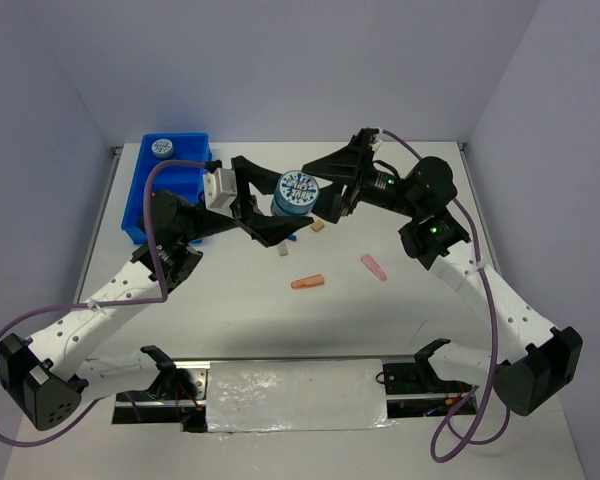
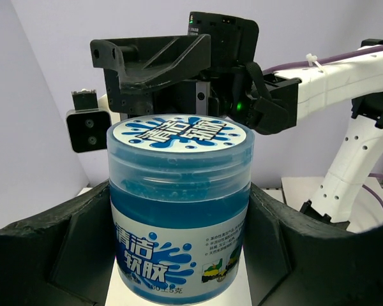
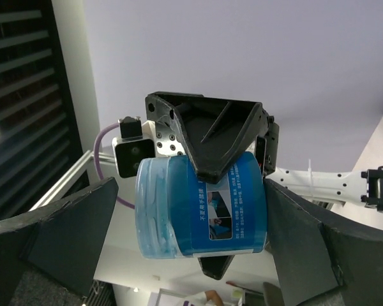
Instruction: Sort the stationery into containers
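A blue jar of cleaning gel (image 1: pixel 295 195) with a printed lid is held in the air at the centre by my left gripper (image 1: pixel 280 203), shut on it; in the left wrist view the jar (image 2: pixel 179 229) fills the space between the fingers. My right gripper (image 1: pixel 328 188) is open around the same jar from the right, its fingers either side of the jar (image 3: pixel 220 204) in the right wrist view; contact is unclear. A blue bin (image 1: pixel 137 210) at the back left holds a similar jar (image 1: pixel 163 149).
On the white table lie an orange item (image 1: pixel 307 282), a pink item (image 1: pixel 373 267), a small yellow block (image 1: pixel 317 226) and other small pieces near the centre. The front of the tabletop is mostly clear.
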